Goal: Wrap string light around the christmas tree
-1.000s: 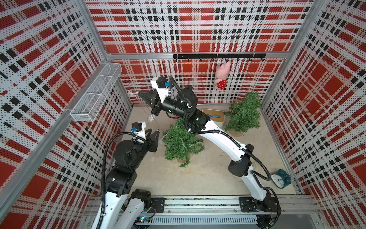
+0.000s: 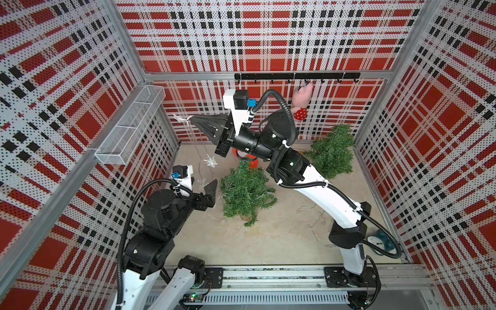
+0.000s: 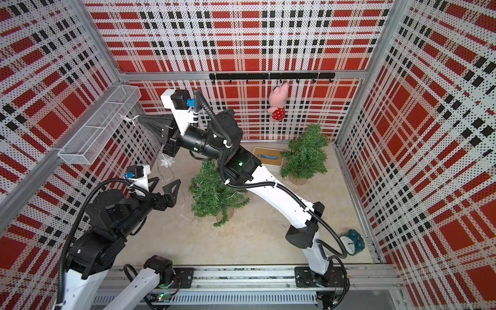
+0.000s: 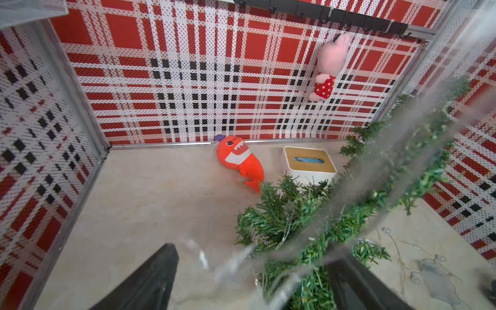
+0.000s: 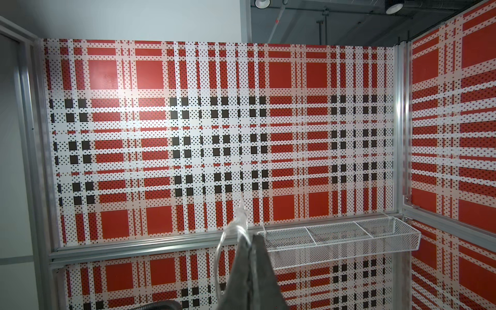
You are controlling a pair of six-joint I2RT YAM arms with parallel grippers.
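Observation:
A green tree [image 2: 247,191] stands mid-table; translucent string light with star shapes [image 2: 210,161] hangs beside it at left. My right gripper [image 2: 191,119] is raised high toward the left wall, shut with a strand of the light at its tips, which also shows in the right wrist view. My left gripper [image 3: 164,185] is open, low at the tree's left. In the left wrist view blurred strands cross in front of the tree [image 4: 289,211], between the fingers.
A second tree [image 2: 330,149], a red shark toy [image 4: 232,152], a tissue box [image 3: 267,161] and a clock [image 3: 348,242] are on the table. A pink toy [image 3: 279,100] hangs on the back rail; a wire basket [image 2: 129,124] is on the left wall.
The right arm has risen and moved toward the front, carrying the strand higher. My left gripper has shifted left and slightly down.

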